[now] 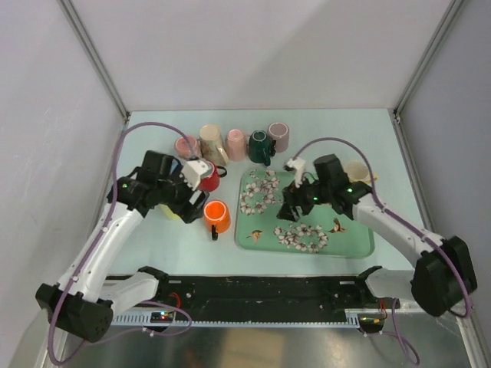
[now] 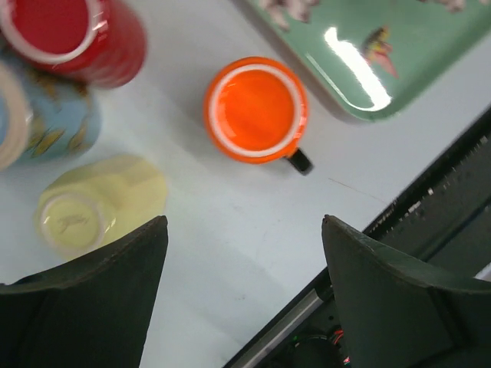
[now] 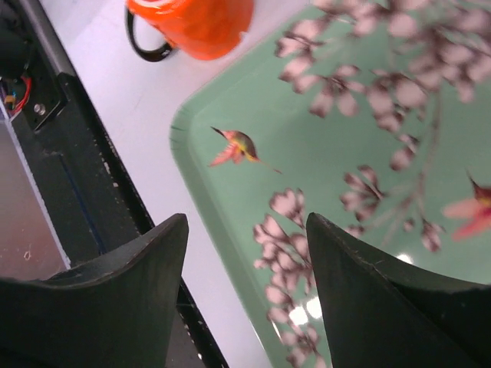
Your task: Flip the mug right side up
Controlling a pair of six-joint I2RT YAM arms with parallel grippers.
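An orange mug (image 1: 216,217) stands on the table between the left gripper and the tray, its opening facing up in the left wrist view (image 2: 256,110), dark handle toward the front. My left gripper (image 1: 186,205) hangs open left of it; in its wrist view nothing is between the fingertips. My right gripper (image 1: 295,203) is over the green tray (image 1: 345,238), fingers apart with nothing between them. A yellow mug (image 2: 100,203) stands upside down below the left gripper.
Red (image 1: 210,178) and blue (image 2: 50,107) mugs sit behind and left of the orange one. More mugs, including a dark green one (image 1: 260,146), line the back. A cream mug (image 1: 359,172) is at the right. The front left is clear.
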